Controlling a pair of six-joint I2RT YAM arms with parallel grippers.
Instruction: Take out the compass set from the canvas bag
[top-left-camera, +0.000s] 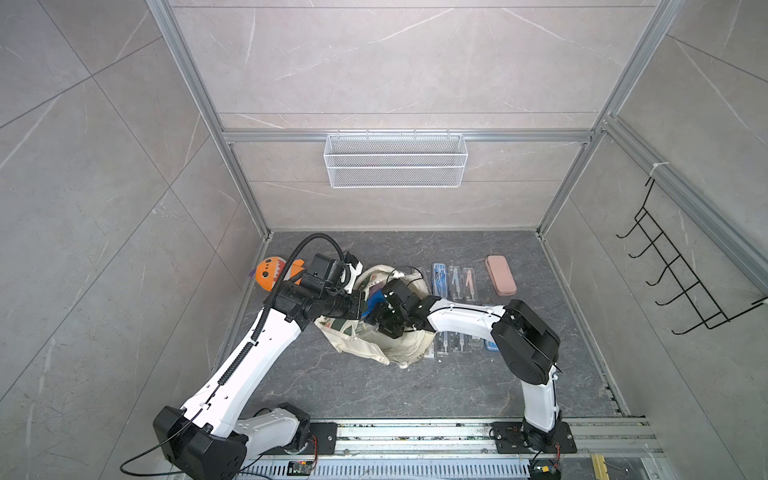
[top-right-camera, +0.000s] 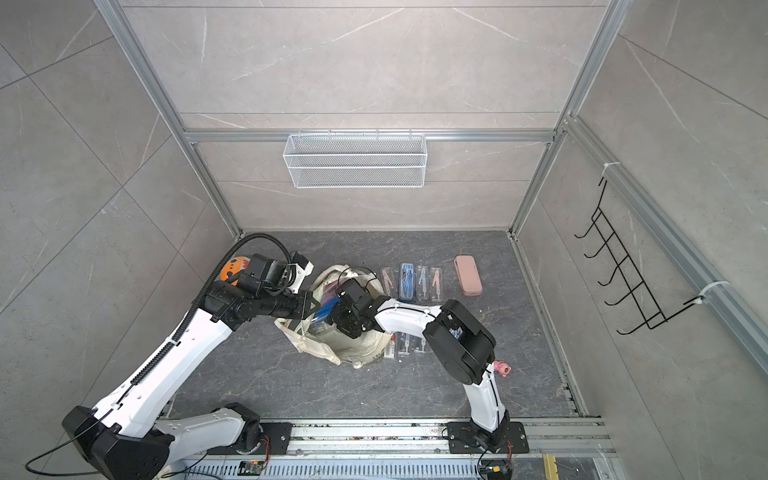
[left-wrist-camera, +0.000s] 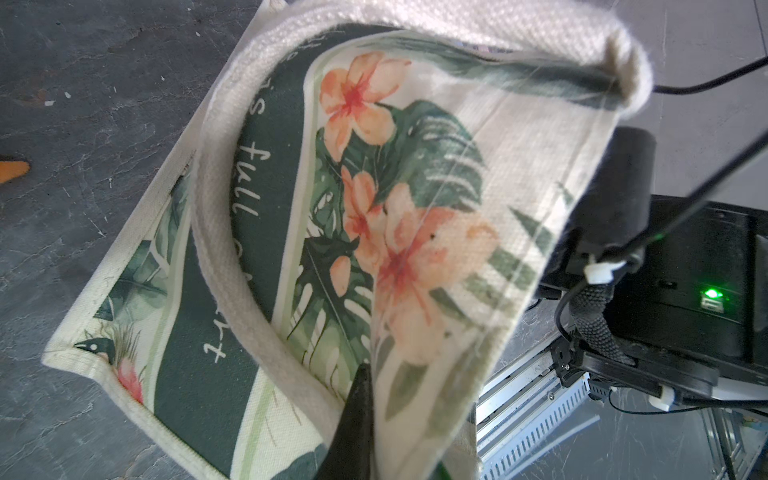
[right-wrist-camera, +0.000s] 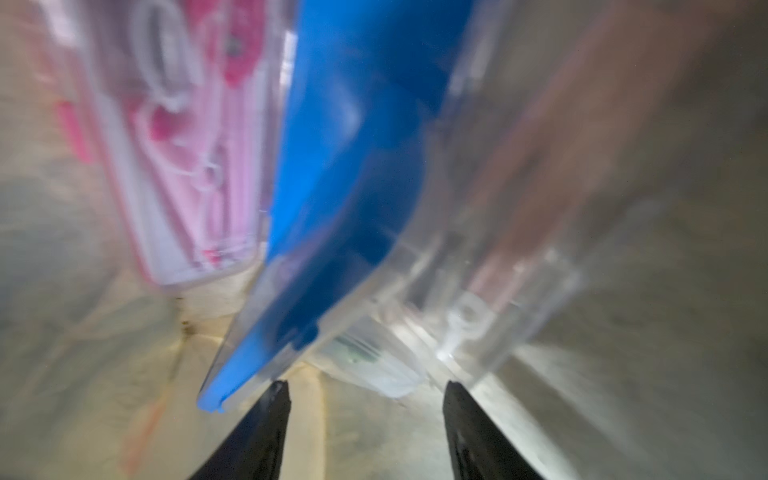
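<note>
The floral canvas bag lies open mid-table. My left gripper is shut on its edge at the left; in the left wrist view the cloth fills the space by the fingers. My right gripper is inside the bag, open, fingertips just short of several clear cases: a pink compass set, a blue case in the middle and a clear case with a pinkish item, blurred.
A pink case and several packaged sets lie right of the bag. An orange object is at the back left. A wire basket hangs on the back wall. The front table area is clear.
</note>
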